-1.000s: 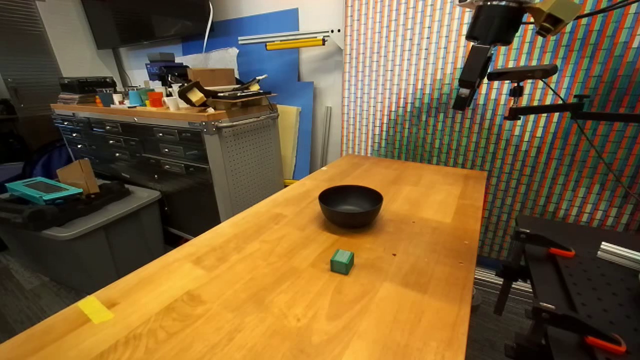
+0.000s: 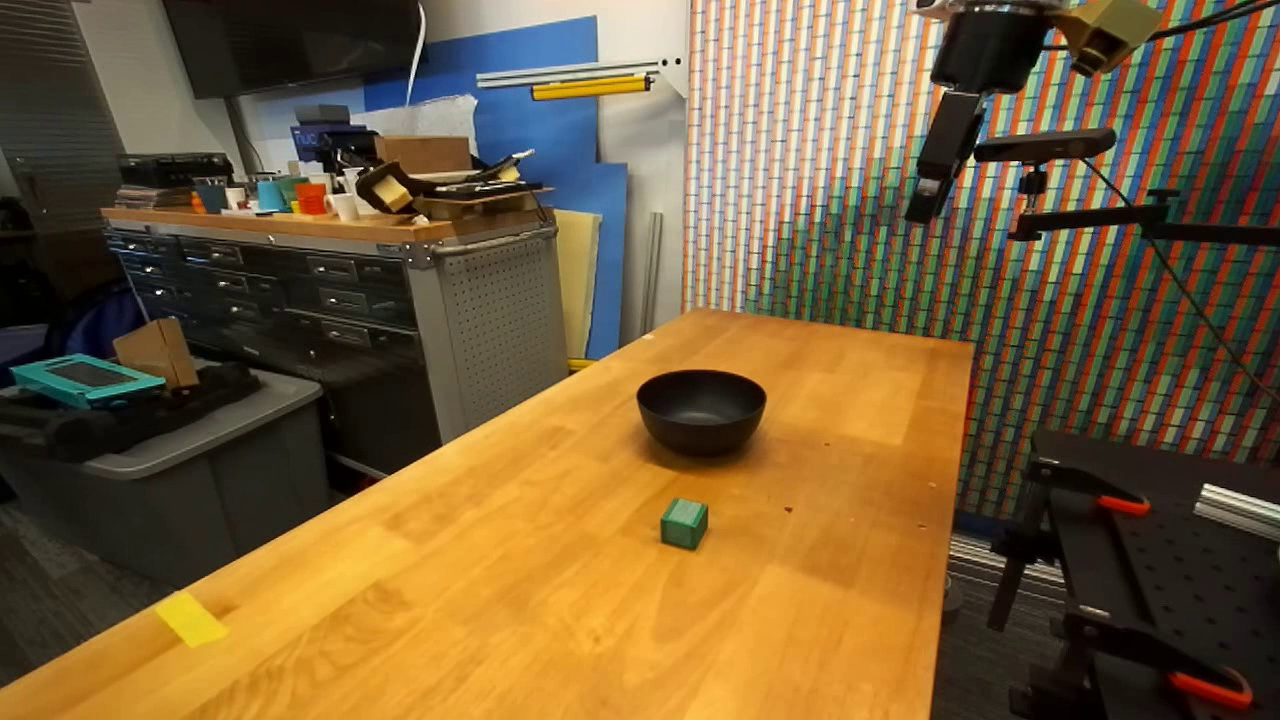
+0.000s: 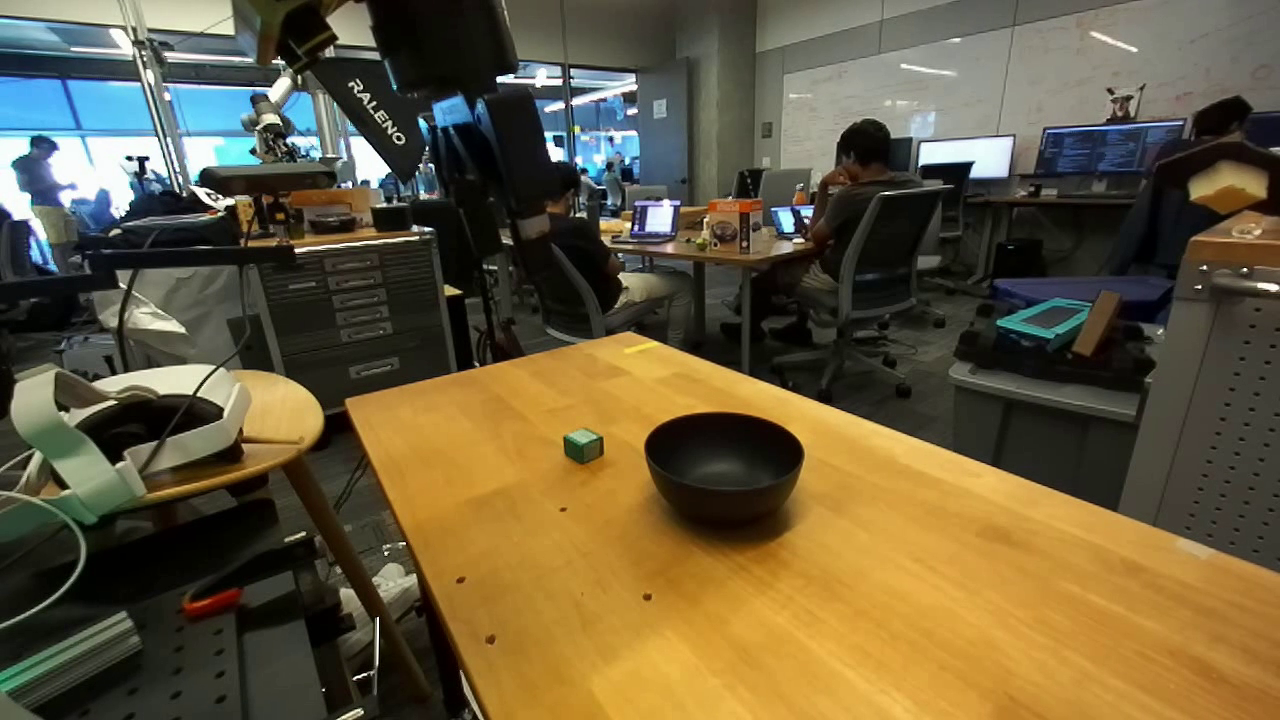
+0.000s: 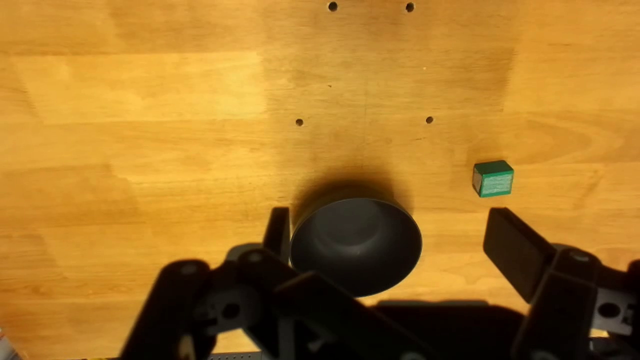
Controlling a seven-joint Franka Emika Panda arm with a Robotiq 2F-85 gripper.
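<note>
A small green block point(image 2: 684, 524) sits on the wooden table, apart from a round black bowl point(image 2: 702, 414). The bowl stands upright, and its inside looks empty in the wrist view, though a finger covers part of its rim. High above the table hangs my gripper point(image 2: 926, 204), touching neither object. From the wrist, the gripper is open, its two fingers wide apart with only air between them; the bowl point(image 4: 357, 246) shows far below in that gap. The green block point(image 4: 493, 179) lies just beyond the right finger point(image 4: 517, 252) in that view.
Bare wood surrounds both objects on the table point(image 3: 960, 576). A strip of yellow tape point(image 2: 191, 618) marks one table edge. Beside the table stand a black perforated bench point(image 2: 1176, 564) with clamps and a round stool point(image 3: 282, 414) bearing a headset.
</note>
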